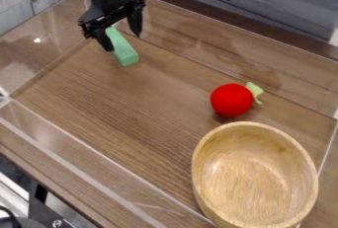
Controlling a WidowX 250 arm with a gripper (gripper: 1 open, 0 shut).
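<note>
The black gripper (111,23) hangs at the upper left, open, its fingers spread above the far end of a green oblong object (123,52), which lies on the wooden table. Whether a fingertip touches the green object is hard to tell.
A red tomato (231,100) with a green stem sits at the right. An empty tan bowl (255,173) stands at the bottom right. The middle and lower left of the table (119,123) are clear. A wall runs along the back.
</note>
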